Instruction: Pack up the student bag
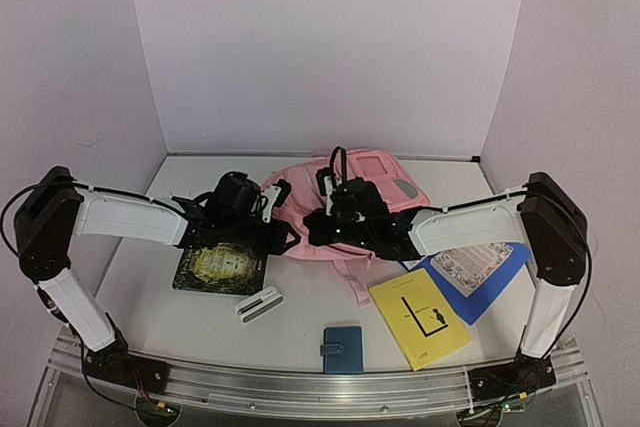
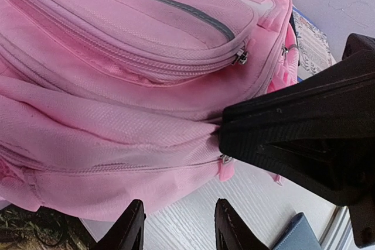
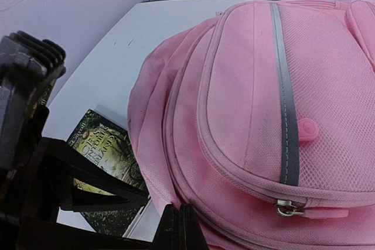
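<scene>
The pink bag (image 1: 375,163) lies at the back middle of the table, its front pocket and zips large in both wrist views. My right gripper has its fingers together on the bag's fabric at the near left edge. In the left wrist view, that pinched fold of the bag (image 2: 105,121) runs up to the right gripper's dark fingertips (image 2: 234,130). Close by, at the bag's near left corner, stands my left gripper; its fingers are apart, with nothing clearly between them. The bag's inside is hidden.
A dark-covered book (image 1: 220,269) and a white stapler-like item (image 1: 260,304) lie at left. A small blue notebook (image 1: 343,350) sits near the front edge. At right are a yellow book (image 1: 415,322) and a blue folder (image 1: 500,277). The two grippers are very close together.
</scene>
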